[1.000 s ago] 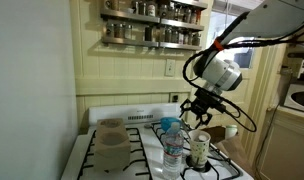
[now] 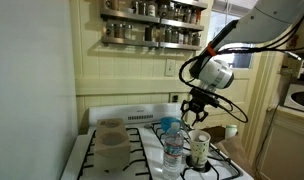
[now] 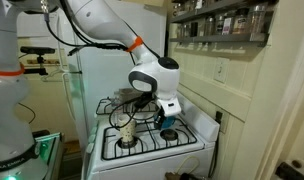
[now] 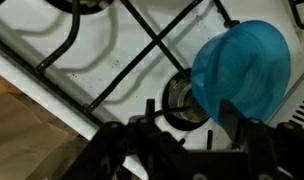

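Note:
My gripper (image 2: pixel 195 112) hangs over the stove (image 3: pixel 142 157), with its fingers apart and the blue cup's wall between them. In the wrist view, the blue cup (image 4: pixel 254 70) stands upper right of the gripper, and the right finger overlaps the cup's lower edge in the picture. Contact cannot be told from this angle. From the front, the cup (image 2: pixel 168 123) appears at the back of the stove, left of the gripper.
A clear bottle (image 2: pixel 172 152) and a pale canister (image 2: pixel 199 150) stand on the stove in front. A brown block-like box (image 2: pixel 112 148) occupies the left side. Spice shelves (image 2: pixel 152 44) hang above; black grates (image 4: pixel 152 45) cover the burners.
The cup, bottle, canister and box look unmoved.

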